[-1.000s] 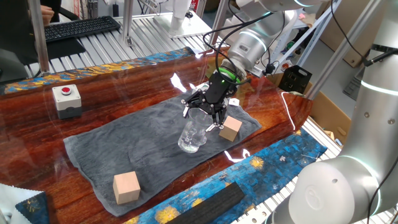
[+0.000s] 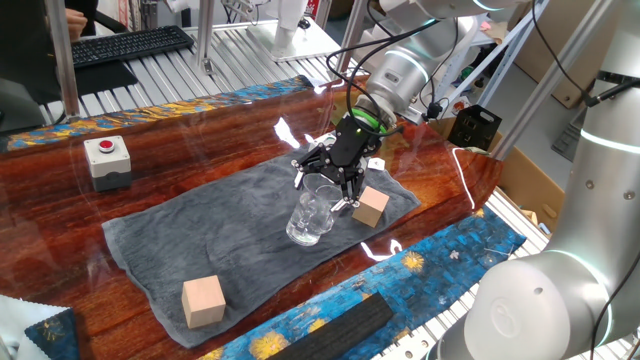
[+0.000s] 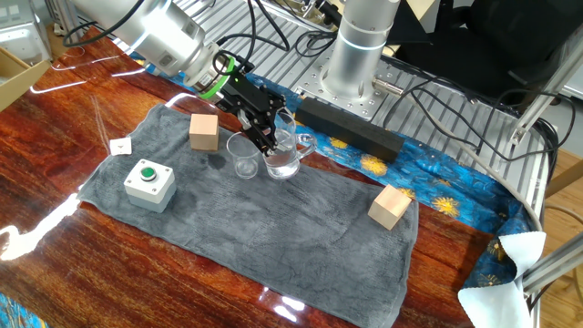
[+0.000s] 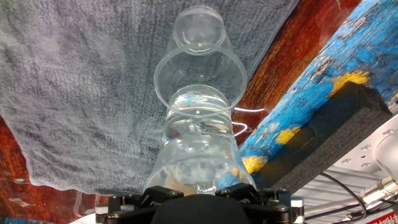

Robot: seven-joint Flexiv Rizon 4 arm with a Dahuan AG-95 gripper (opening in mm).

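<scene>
A clear glass mug (image 3: 284, 162) with a side handle stands on the grey towel (image 3: 273, 237). Close beside it is a clear handleless cup (image 3: 244, 162); in exterior view 1 the two glasses overlap. My gripper (image 2: 325, 188) reaches in low over the towel, right at the glassware. From the wrist, the mug (image 4: 199, 149) lies directly ahead, its near end between my widely parted fingers, and the cup (image 4: 200, 68) shows beyond it. The fingers look open, and gaps seem to show on both sides of the glass. Any contact with the glass is hard to judge.
One wooden block (image 2: 370, 207) sits near the gripper, another wooden block (image 2: 204, 301) at the towel's far end. A button box (image 3: 150, 185) and a dark bar (image 3: 350, 129) flank the work area. Most of the towel's middle is clear.
</scene>
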